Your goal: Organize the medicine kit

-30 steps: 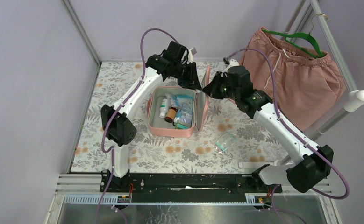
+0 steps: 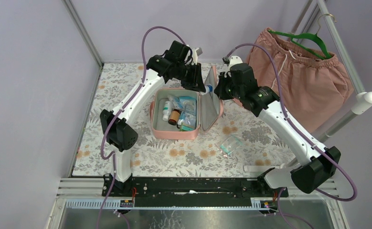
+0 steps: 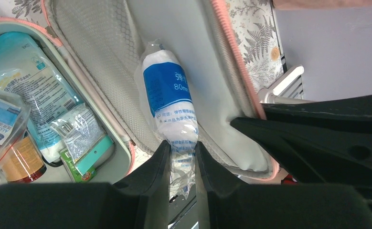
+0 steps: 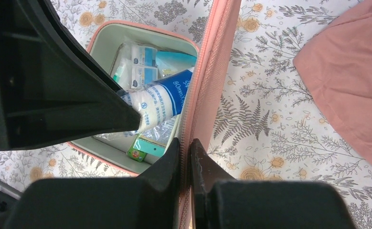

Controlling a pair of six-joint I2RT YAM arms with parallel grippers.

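Observation:
My left gripper is shut on a wrapped bandage roll (image 3: pixel 167 90) with blue label, held over the mesh pocket of the raised kit lid (image 3: pixel 212 57). My right gripper is shut on the lid's pink zippered edge. The pink medicine kit (image 2: pixel 174 135) lies open, holding a white bottle (image 2: pixel 166 110), a brown bottle (image 2: pixel 174 117), blue-and-clear packets (image 3: pixel 45 90) and a small green box (image 4: pixel 135 151).
A clear packet (image 2: pixel 231 144) lies on the floral table (image 2: pixel 188 160) front right of the kit. Pink shorts (image 2: pixel 293 86) on a green hanger hang at the right. The table's left part is clear.
My right gripper has moved right and slightly back with the lid edge, tilting the lid open wider, so more of its inside and the bandage shows. My left gripper has risen slightly.

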